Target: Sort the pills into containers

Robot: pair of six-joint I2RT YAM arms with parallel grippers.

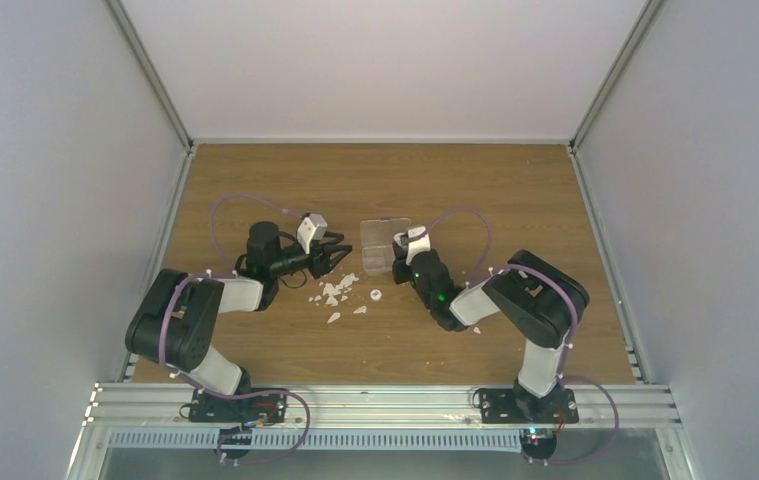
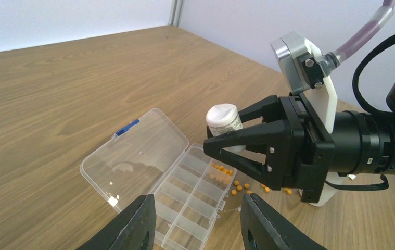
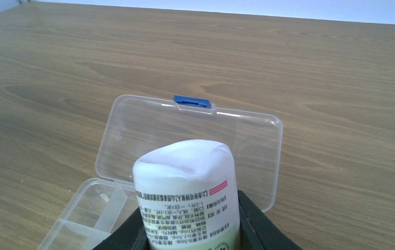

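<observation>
In the right wrist view a white pill bottle [image 3: 187,200] with printed text stands between the fingers of my right gripper, which is shut on it, above the box's edge. The clear pill box [image 2: 190,195] lies open on the table with its lid [image 2: 138,148] folded back. Several orange pills [image 2: 221,168] show in or at one end compartment, and more orange pills [image 2: 239,186] lie loose on the table beside it. My left gripper is open and empty, left of the box in the top view. The bottle's mouth is hidden.
White scraps [image 1: 333,291] litter the table in front of the left gripper, and a second white bottle stands near them. Behind the box the table [image 1: 385,175] is bare.
</observation>
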